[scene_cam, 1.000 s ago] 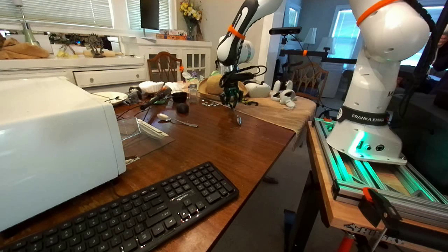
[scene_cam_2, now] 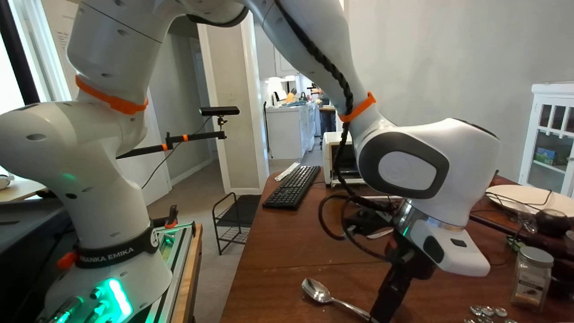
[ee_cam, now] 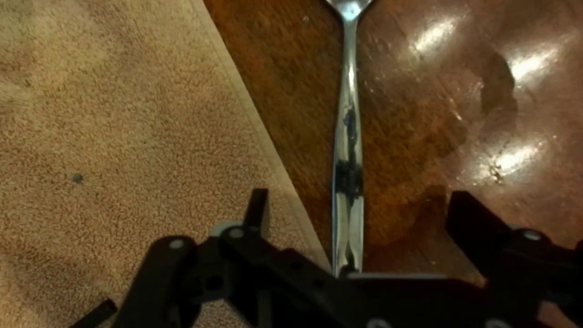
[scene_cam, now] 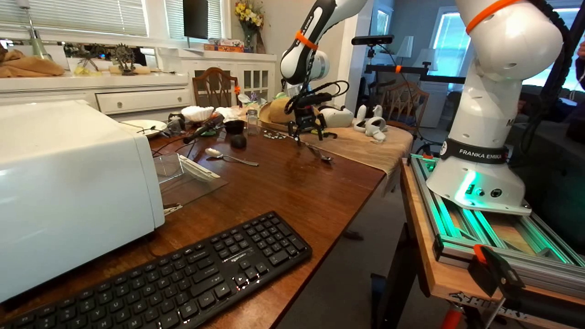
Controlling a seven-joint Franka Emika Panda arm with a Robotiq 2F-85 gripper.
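A metal spoon lies on the brown table close to the edge of a tan cloth. In the wrist view its handle [ee_cam: 347, 131] runs between the wide-set fingers of my open gripper, touching neither. The handle's near end is hidden behind the gripper's body. Exterior view 1 shows the gripper [scene_cam: 308, 136] low over the table, with the spoon's bowl [scene_cam: 327, 159] just to its right. From exterior view 2, the bowl [scene_cam_2: 316, 290] rests on the wood and the handle reaches toward the dark finger [scene_cam_2: 390, 296].
A second spoon [scene_cam: 233, 159] with something white in its bowl lies left of the gripper. Beyond stand a glass jar [scene_cam: 252, 121] and a black bowl [scene_cam: 234, 126]. The keyboard [scene_cam: 219, 263] and white oven [scene_cam: 71, 186] occupy the near side. Bare wood lies between.
The spoon's bowl has shifted right and now lies flatter; before, it was tilted under the gripper. The fingers look farther apart, and the arm has moved slightly left.
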